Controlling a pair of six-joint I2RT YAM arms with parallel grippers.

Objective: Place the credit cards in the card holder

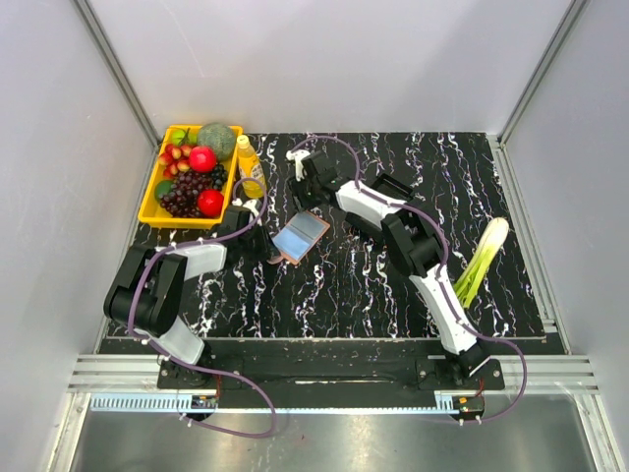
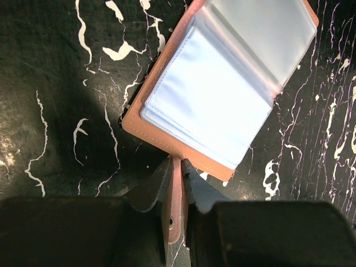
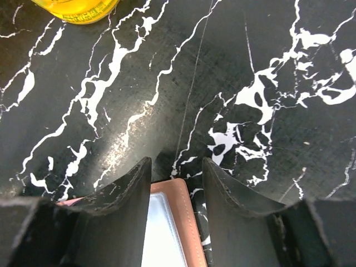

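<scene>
The tan card holder [image 1: 301, 236], with clear and pale card sleeves [image 2: 208, 94], lies open on the marble table. In the left wrist view my left gripper is at its lower edge, fingertips close together at the tan strap [image 2: 174, 228]; whether they grip it is unclear. My right gripper is over the holder's other end, fingers apart, the corner [image 3: 186, 217] visible between and below them. I cannot make out separate loose cards.
A yellow basket of fruit [image 1: 155, 211] and a yellow bottle [image 1: 250, 167] stand at the back left. A dark object [image 1: 391, 190] lies partly under the right arm. A leafy vegetable [image 1: 482, 258] lies at the right.
</scene>
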